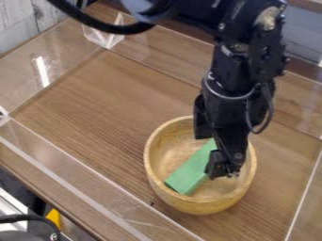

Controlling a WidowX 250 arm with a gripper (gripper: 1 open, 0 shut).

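A round light wooden bowl [174, 193] sits on the wooden table, with a green block [189, 173] lying in it. My black gripper [221, 160] hangs down over the bowl's right part, its fingers low inside it beside the green block. It is open; the block's far end is partly hidden behind it.
The wooden table [94, 104] is clear to the left of the bowl, with transparent strips along its edges. A small clear object [104, 33] stands at the top left. Cables and a yellow item lie beyond the lower-left edge.
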